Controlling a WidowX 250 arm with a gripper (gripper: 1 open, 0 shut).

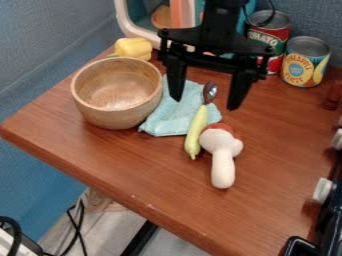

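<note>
The black gripper (206,88) hangs open above the table, over the light blue cloth (160,119), with a silver spoon (209,92) visible beneath it. A wooden bowl (116,93) sits at the left. A long pale green item (194,135) lies beside the cloth. A white mushroom-like toy (221,160) with a partly red top lies to its right.
A toy microwave (142,16), a yellow object (132,49) and two cans (305,68) stand at the back. A black appliance (326,220) with white knobs is at the right edge. The near-middle tabletop is clear.
</note>
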